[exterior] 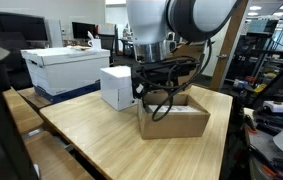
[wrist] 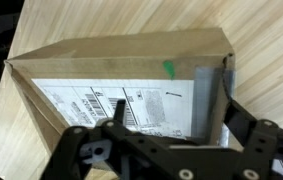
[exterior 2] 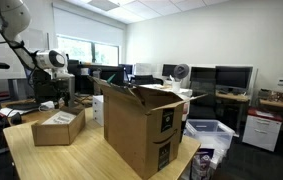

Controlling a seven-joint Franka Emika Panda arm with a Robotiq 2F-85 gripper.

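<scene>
An open cardboard box [exterior: 176,124] stands on the wooden table. In the wrist view, a white printed label or package with barcodes [wrist: 121,105] lies inside the box's walls. A small green object [wrist: 168,69] sits by the inner edge of the long wall, near the label's upper border. My gripper is open over the box, its dark fingers [wrist: 236,118] apart at the bottom of the wrist view, with nothing seen held between them. In exterior view 1 the arm and its cable hide part of the box's opening.
A white-and-blue storage box [exterior: 69,70] and a smaller white box [exterior: 115,88] stand behind on the table. A large cardboard carton [exterior 2: 146,130] with raised flaps occupies the near end. Bare table [exterior: 96,130] lies left of the open box.
</scene>
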